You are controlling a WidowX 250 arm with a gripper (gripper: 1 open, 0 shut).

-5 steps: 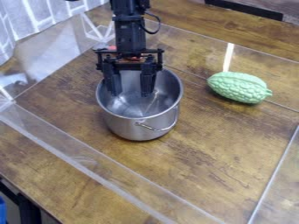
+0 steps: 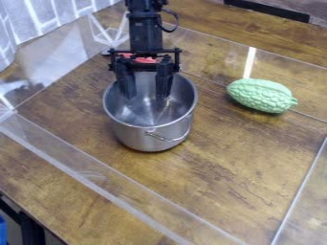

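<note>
A black gripper [image 2: 144,69] hangs from above over a steel pot [image 2: 149,130], its fingers down at or inside the rim toward the back. Whether anything is between the fingers is hard to tell. A pale green bitter melon [image 2: 261,96] lies on the wooden table to the right of the pot. A red object behind the gripper is partly hidden.
The wooden table [image 2: 230,172] is otherwise clear at the front and right of the pot. Clear panels edge the work area on the left and right. A white, translucent item stands at the back left.
The gripper has shifted slightly over the pot, and the pot appears a little farther left and back than before. The melon has not moved.
</note>
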